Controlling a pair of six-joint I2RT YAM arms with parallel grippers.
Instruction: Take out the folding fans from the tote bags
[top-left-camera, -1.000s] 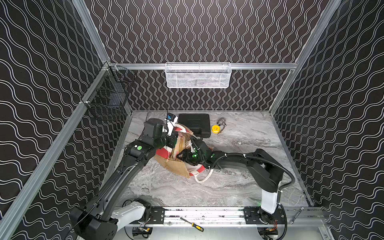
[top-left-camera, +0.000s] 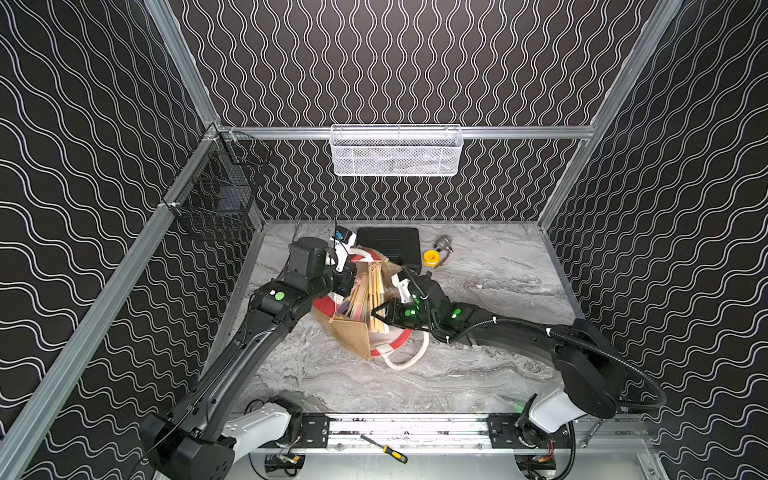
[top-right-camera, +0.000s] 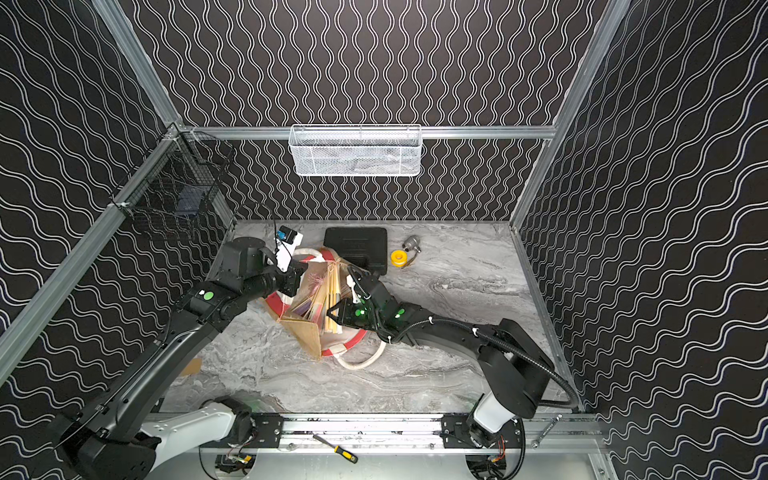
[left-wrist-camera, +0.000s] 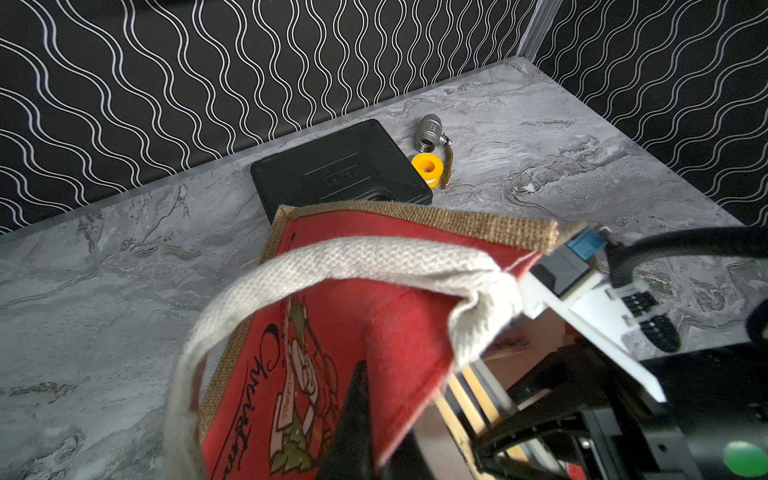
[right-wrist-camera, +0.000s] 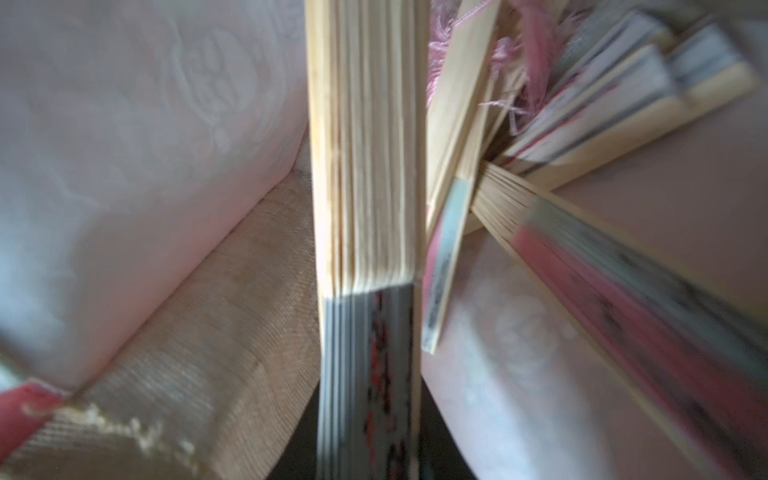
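The red and burlap tote bag (top-left-camera: 345, 333) stands open-mouthed on the table, with several wooden folding fans (top-left-camera: 357, 297) inside. My left gripper is shut on the bag's red rim, fabric pinched between its dark fingers. My right gripper (top-left-camera: 376, 313) reaches into the mouth. In the right wrist view, a folded fan (right-wrist-camera: 368, 160) with pale slats and grey printed paper stands between its fingers; whether they press on it I cannot tell. Other fans (right-wrist-camera: 608, 296) with pink tassels lie deeper against the pale lining.
Behind the bag lie a black case (left-wrist-camera: 336, 164), a yellow tape roll (left-wrist-camera: 428, 169) and a metal valve (left-wrist-camera: 429, 130). A white wire basket (top-left-camera: 396, 152) hangs on the back wall, a black one (top-left-camera: 216, 192) at left. Table to the right is clear.
My right gripper has shifted slightly to the right over the bag, its elbow swinging outward to the right. More of the fans shows in the mouth. The left arm has stayed put.
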